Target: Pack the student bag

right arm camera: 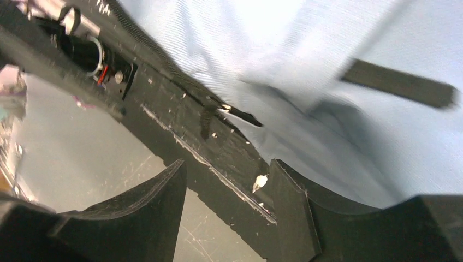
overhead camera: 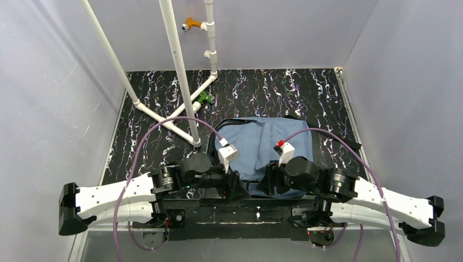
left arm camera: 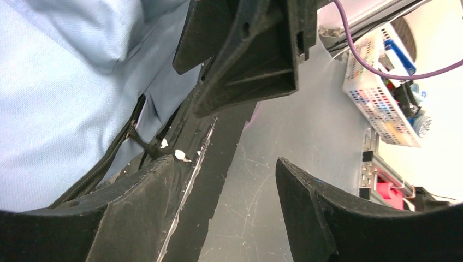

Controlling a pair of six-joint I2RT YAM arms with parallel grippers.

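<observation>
The blue fabric bag (overhead camera: pixel 244 141) with black zipper trim lies on the black marbled table (overhead camera: pixel 262 90), against its front edge. Over the bag's front part my left gripper (overhead camera: pixel 237 191) and right gripper (overhead camera: pixel 267 183) stand close together. In the left wrist view the left gripper is open, with the table edge and grey floor showing between its fingers. A black zipper and tab (left arm camera: pixel 136 136) lie just beyond it. From the right wrist, the right gripper shows a gap between its fingers and no cloth held; a zipper pull (right arm camera: pixel 240 113) lies near on the bag.
White pipes (overhead camera: pixel 177 65) with a green valve (overhead camera: pixel 205 98) stand at the back left. Bare table lies behind the bag. Beyond the front edge, a white basket (left arm camera: pixel 377 90) of items sits below.
</observation>
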